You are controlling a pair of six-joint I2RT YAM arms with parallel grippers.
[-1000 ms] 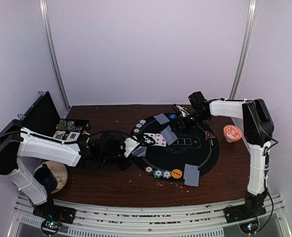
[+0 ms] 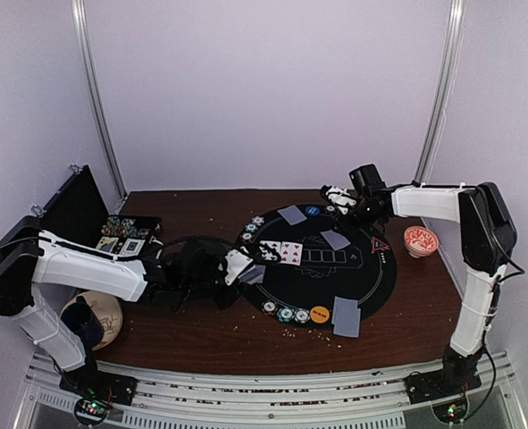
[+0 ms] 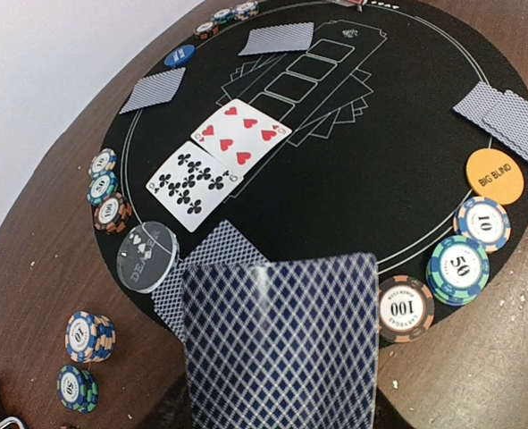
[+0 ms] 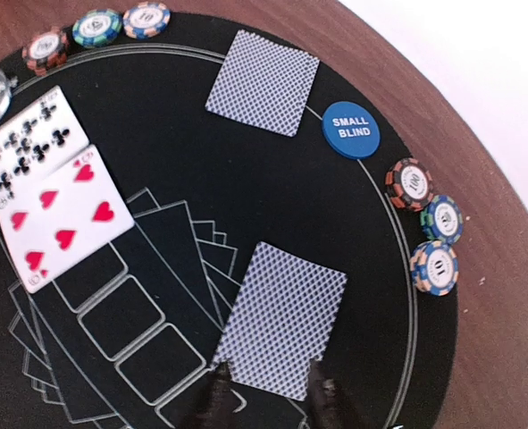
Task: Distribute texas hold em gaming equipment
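Note:
My left gripper is shut on a patterned card deck above the black mat's near-left edge, over face-down cards beside the dealer button. My right gripper is part open over a face-down card near the far right; whether it touches the card is unclear. Two face-up cards, clubs and hearts, lie on the mat. Another card lies by the small blind button; two cards lie by the big blind button.
Chip stacks line the mat's rim. An open case stands at left, with a mug on a round board in front. A red-and-white bowl sits right of the mat. The front table strip is mostly clear.
The card under my right gripper has moved right across the mat. My right arm has shifted right. The left arm is unchanged.

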